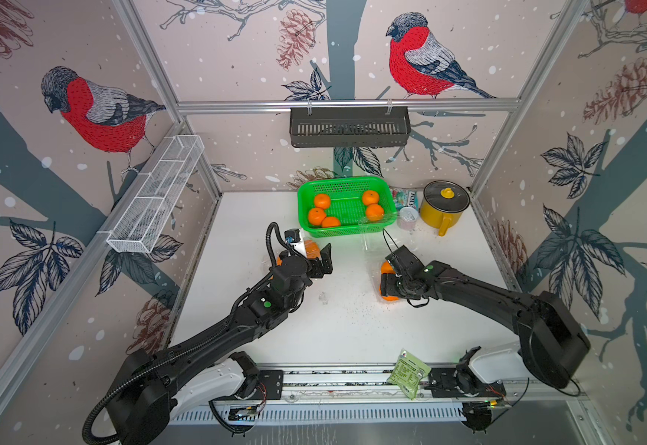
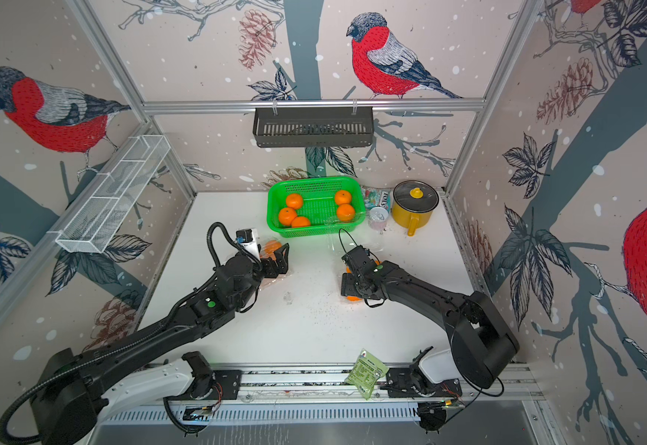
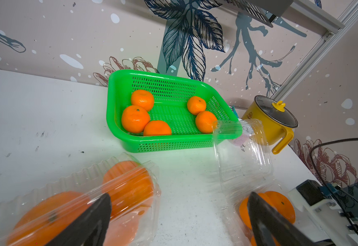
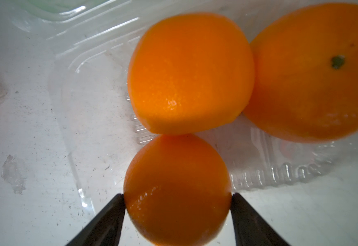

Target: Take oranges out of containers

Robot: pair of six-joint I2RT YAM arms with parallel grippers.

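In the right wrist view my right gripper has its fingers either side of an orange [image 4: 177,180] at the near corner of a clear plastic container [image 4: 88,102]; whether it grips cannot be told. Two more oranges [image 4: 189,69] lie beyond. From above, that gripper [image 1: 390,285] covers much of the container. My left gripper stands open above a second clear container [image 3: 105,180] holding oranges [image 3: 125,184]. A green basket [image 1: 345,185] at the back holds several oranges [image 1: 322,201].
A yellow pot [image 1: 434,215] stands back right, beside a small cup [image 1: 408,216] and packet. A wire rack [image 1: 153,193] hangs on the left wall, a dark shelf [image 1: 349,133] at the back. The table's front middle is clear.
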